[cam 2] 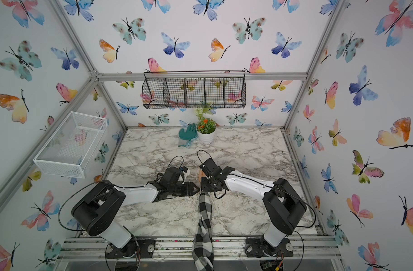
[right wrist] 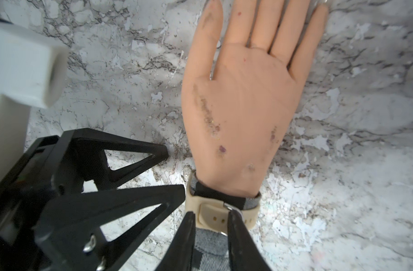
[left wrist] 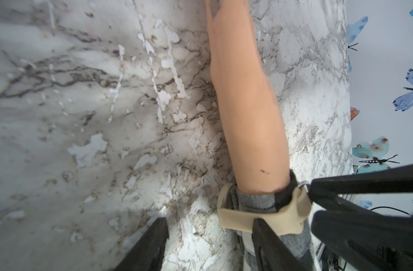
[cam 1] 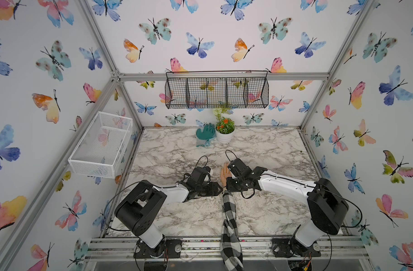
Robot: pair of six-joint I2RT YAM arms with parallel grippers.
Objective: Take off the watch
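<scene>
A beige watch strap with a metal buckle circles the wrist of a mannequin hand, over a checked sleeve. The hand lies palm up on the table. My right gripper is open over the strap, its fingertips on either side of the buckle area; contact cannot be told. On the strap's left side, my left gripper stands part open, one fingertip overlapping the strap in the left wrist view and the other over bare table. Whether it touches the strap is unclear. The watch face is hidden.
A teal hand-shaped item and a potted plant stand at the back. A white mesh basket hangs left, a black wire rack on the rear wall. Table room is free on both sides; the grippers sit close together.
</scene>
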